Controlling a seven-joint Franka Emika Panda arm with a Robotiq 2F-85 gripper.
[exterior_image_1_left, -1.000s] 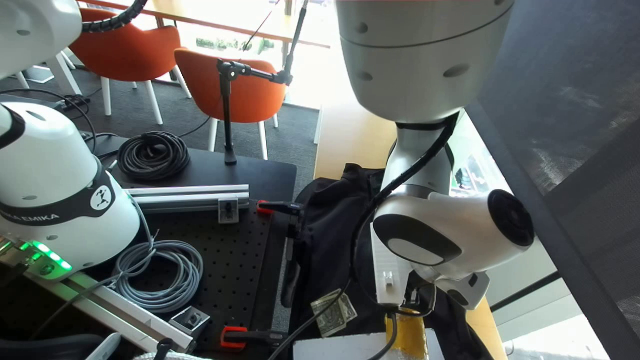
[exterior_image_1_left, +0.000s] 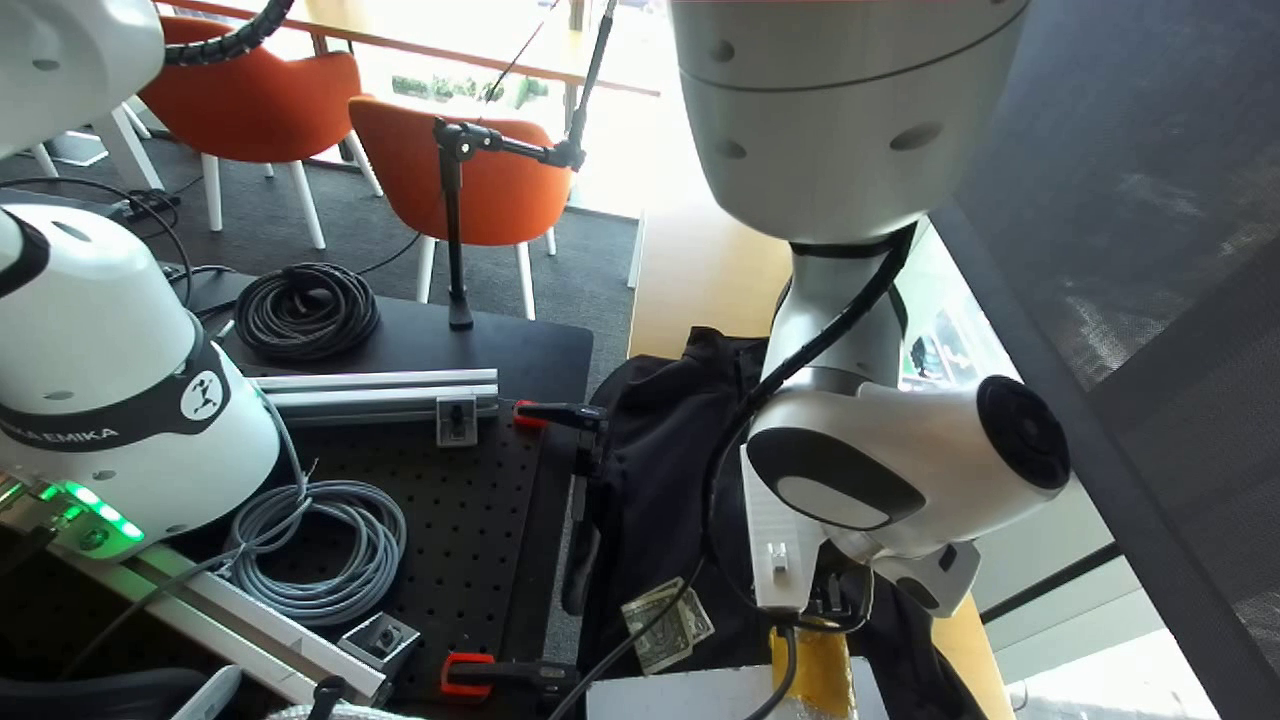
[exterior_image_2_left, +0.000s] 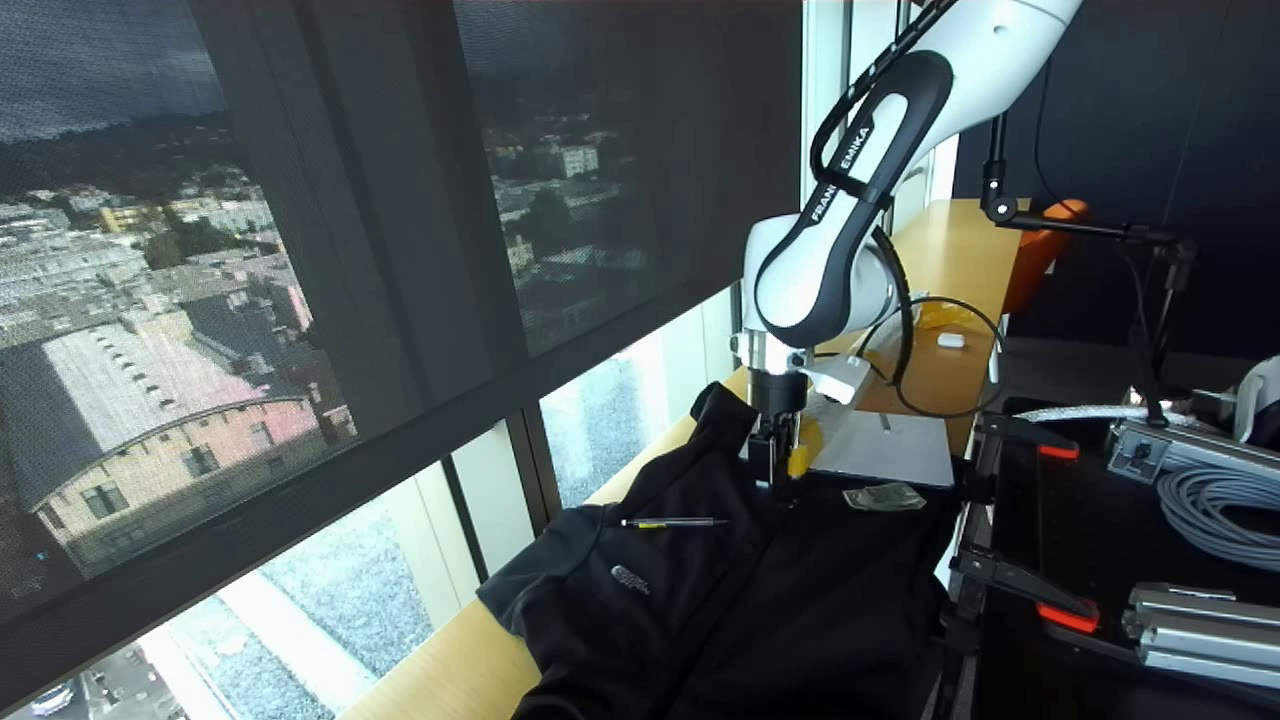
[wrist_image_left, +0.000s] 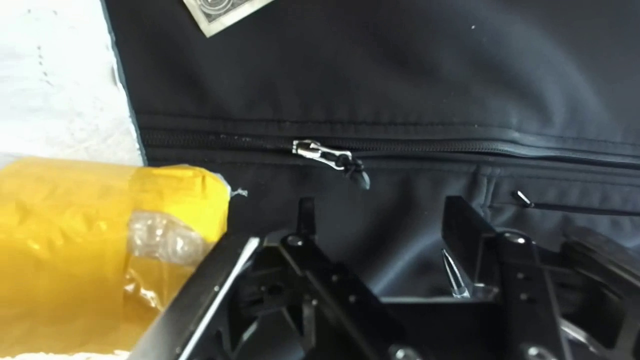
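In the wrist view my gripper hangs over a black jacket (wrist_image_left: 384, 72), its fingers apart, with only dark cloth showing between them. A silver zipper pull (wrist_image_left: 324, 155) with a cord end lies on the jacket's zip, just beyond the fingertips. A pen's metal tip (wrist_image_left: 454, 273) shows close to the right finger; the second exterior view has the whole pen (exterior_image_2_left: 674, 522) lying on the jacket. There the gripper (exterior_image_2_left: 774, 474) points straight down near the jacket's edge. Whether the fingertips touch the cloth I cannot tell.
A yellow taped package (wrist_image_left: 66, 240) stands close on the gripper's left, by a white board (wrist_image_left: 60, 78). A dollar bill (exterior_image_2_left: 884, 497) lies on the jacket. Black clamps with red ends (exterior_image_2_left: 1068, 616) line the dark table's edge. The window blind (exterior_image_2_left: 648, 180) rises beside the arm.
The arm is nearly where it was, with only a very slight shift at the wrist and cable. The bill and the package have not moved.
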